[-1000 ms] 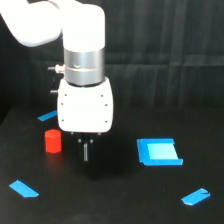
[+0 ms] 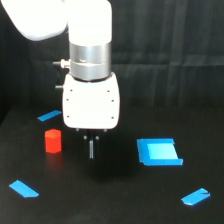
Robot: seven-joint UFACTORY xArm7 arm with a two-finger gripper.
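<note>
A small red six-sided block [image 2: 53, 141] sits on the black table, left of the middle. My gripper [image 2: 91, 148] hangs to the right of the block, apart from it in the picture, under the white hand [image 2: 90, 101]. Its fingers are dark against the black table, and a thin pale strip shows there. Whether they are open or shut cannot be made out, and nothing is seen between them. To the right lies a square outlined in blue tape [image 2: 147, 150] with a pale blue-white inside.
Pieces of blue tape lie at the back left [image 2: 49, 115], front left [image 2: 23, 188] and front right [image 2: 195, 197]. A dark curtain [image 2: 165, 50] hangs behind the table. The table's middle front is clear.
The arm and gripper have shifted a little to the right and slightly up in the picture. The red block and the taped square have not moved.
</note>
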